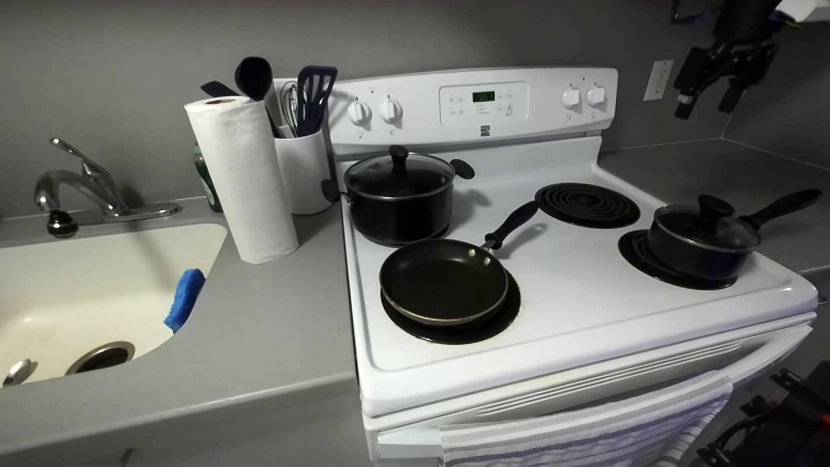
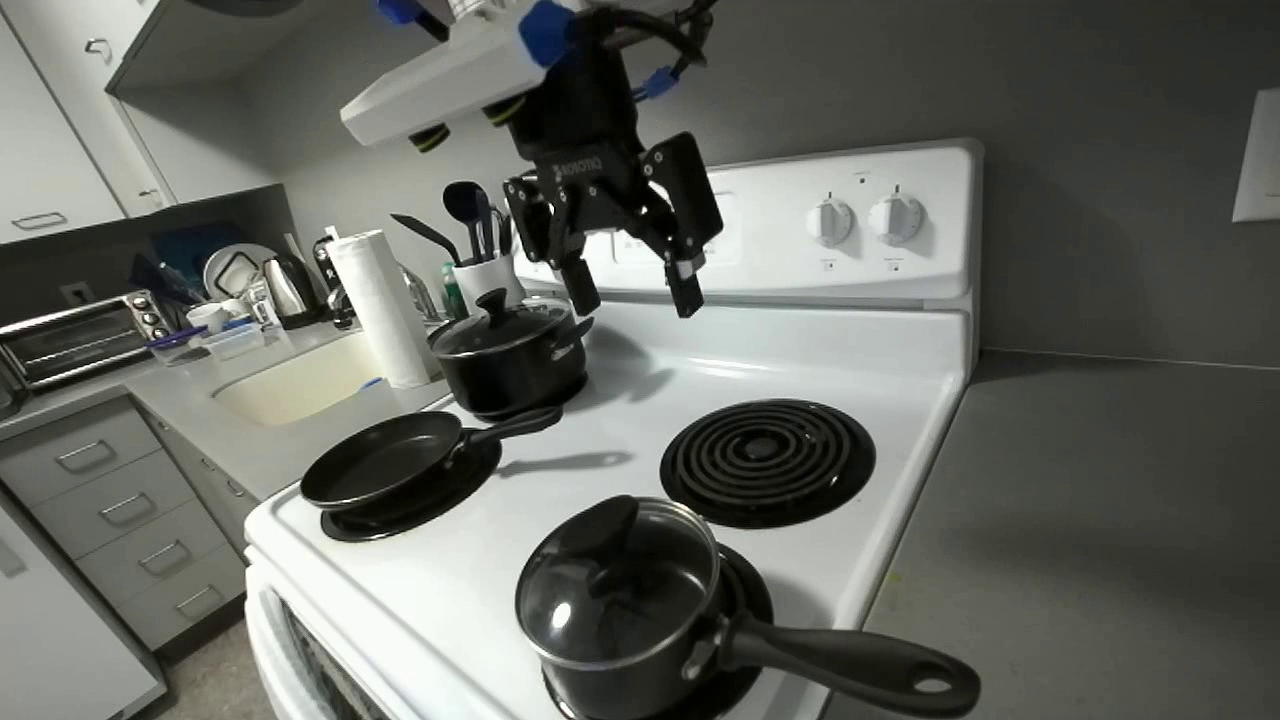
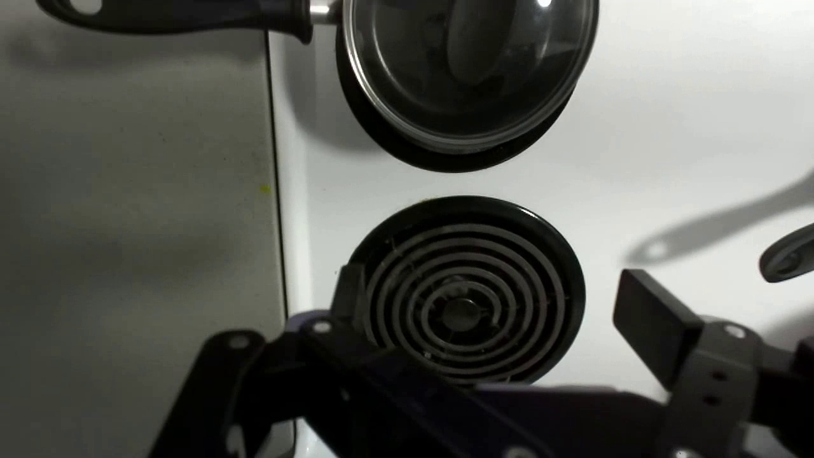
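My gripper [image 2: 633,300] hangs open in the air above the back right part of the stove, its two fingers wide apart and nothing between them. Below it in the wrist view lies the bare coil burner [image 3: 462,313]. A small saucepan [image 2: 618,600] with a glass lid sits on the front right burner, its handle reaching over the right counter. On the front left burner rests an empty frying pan [image 1: 443,281], handle pointing back and to the right. Behind it stands a large black pot [image 1: 399,203] under a glass lid.
Left of the stove, a paper towel roll [image 1: 242,183] stands before a white utensil holder [image 1: 305,171]. The sink [image 1: 93,257] holds a blue sponge [image 1: 185,299]. A striped towel [image 1: 583,428] hangs on the oven door. The right counter [image 2: 1116,516] is clear.
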